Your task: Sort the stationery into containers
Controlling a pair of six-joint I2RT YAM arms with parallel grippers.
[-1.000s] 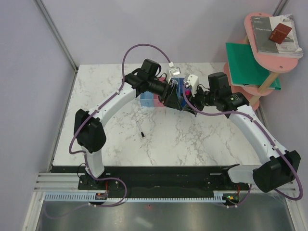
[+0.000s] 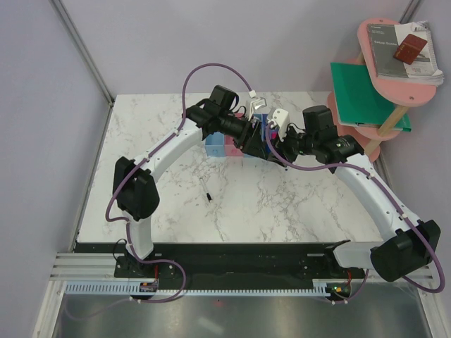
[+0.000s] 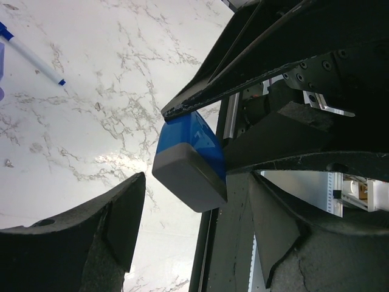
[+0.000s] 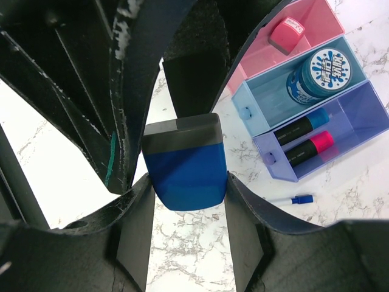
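A blue item with a grey end (image 3: 190, 173) (image 4: 184, 170) is held up between the two grippers, which meet in the middle of the top view. My right gripper (image 2: 275, 144) is shut on it. My left gripper (image 2: 254, 137) is beside it, its fingers part open around the item's near end in the left wrist view. In the right wrist view are a pink box (image 4: 264, 52) with a red item, a light blue box (image 4: 261, 103) with a round blue tub, and a purple box (image 4: 358, 128) with two markers. A thin pen (image 2: 206, 189) lies on the table.
A pink tiered stand (image 2: 384, 88) with magazines, a green folder (image 2: 363, 98) and a dark red item stands at the back right. The white marble table (image 2: 134, 197) is clear at left and front.
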